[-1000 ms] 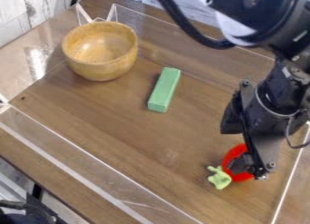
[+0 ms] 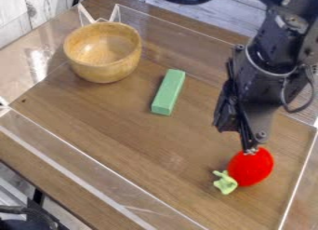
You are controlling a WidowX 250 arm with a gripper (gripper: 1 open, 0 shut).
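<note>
A red round object point(image 2: 252, 166) with a pale green stem piece point(image 2: 225, 182) lies on the wooden table point(image 2: 112, 141) at the lower right. My dark gripper point(image 2: 243, 131) hangs above and slightly left of it, apart from it. How far its fingers are open is hard to tell against the arm's dark body.
A wooden bowl point(image 2: 102, 52) stands at the upper left. A green block point(image 2: 169, 91) lies near the middle. The left and lower middle of the table are clear.
My gripper has risen up and away from the red object, which is now uncovered and lies in about the same place.
</note>
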